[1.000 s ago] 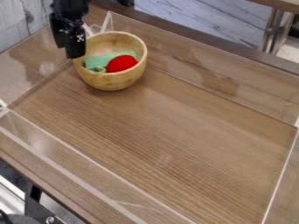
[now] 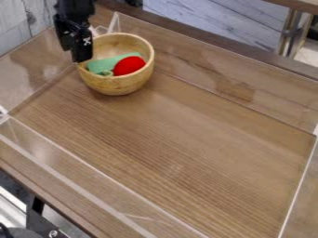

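Observation:
A wooden bowl (image 2: 122, 85) sits at the upper left of the table, holding a red object (image 2: 129, 65) and green items (image 2: 102, 67). The black gripper (image 2: 77, 53) is at the bowl's left rim, at the upper left; whether its fingers grasp the rim I cannot tell.
The wooden table (image 2: 187, 158) is bare across its middle, right and front. A shelf edge (image 2: 293, 7) stands at the upper right. A pale wall or panel is behind the gripper at the top left.
The gripper has stayed almost still at the bowl's rim. The bowl and its contents have shifted slightly.

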